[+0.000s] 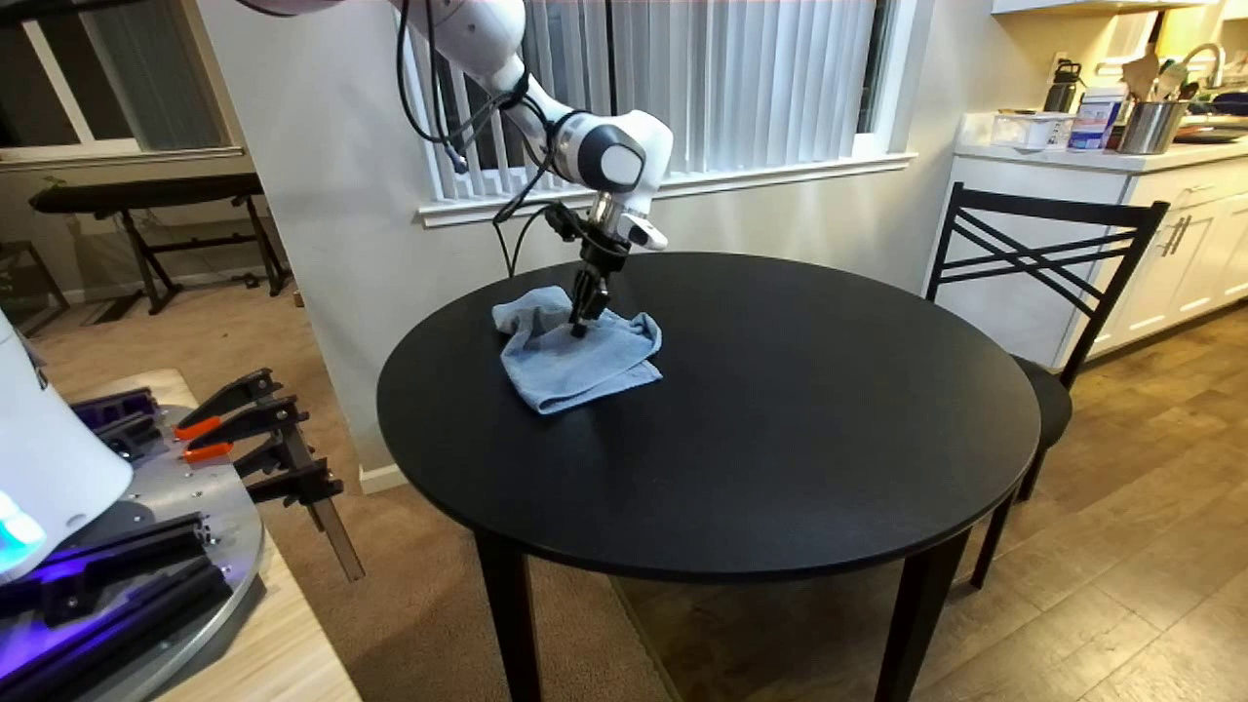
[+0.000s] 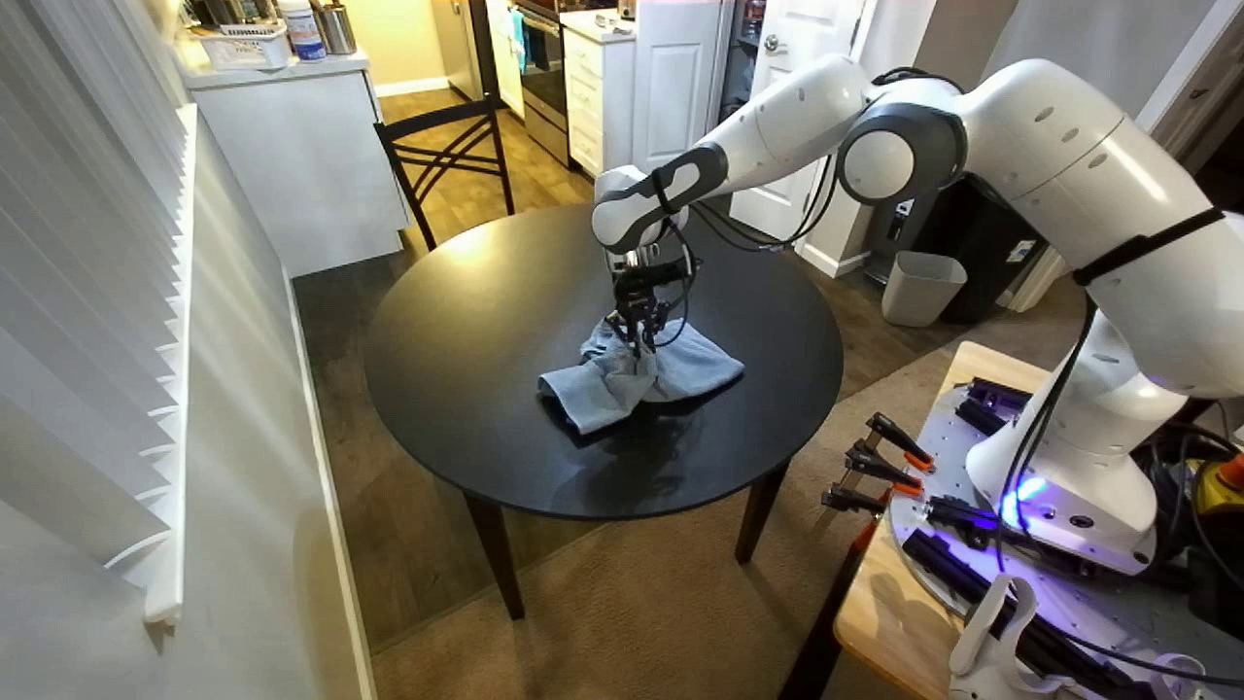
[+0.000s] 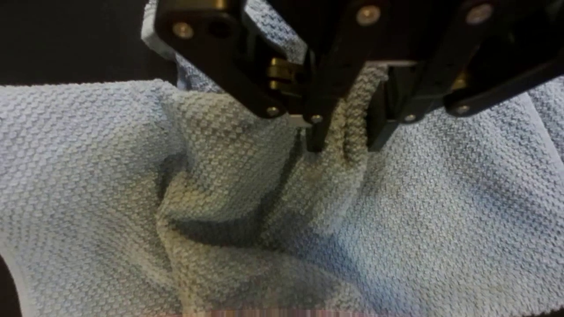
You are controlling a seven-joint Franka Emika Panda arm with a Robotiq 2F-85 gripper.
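A light blue woven cloth [image 1: 573, 369] lies crumpled on the black round table [image 1: 796, 468], toward its left side in exterior view 1. In exterior view 2 the same cloth [image 2: 700, 367] spreads out to both sides below the arm. My gripper points down into it, its fingertips among the folds. The fingers stand partly apart, and a raised fold of cloth [image 3: 355, 121] rises between the two fingers. Whether the fingers press on that fold cannot be made out.
Most of the tabletop is bare. A black chair [image 2: 449, 163] stands at the table's edge on the kitchen side. The window sill [image 1: 702, 185] and wall run close behind the table. Cables [image 2: 770, 241] hang from the arm.
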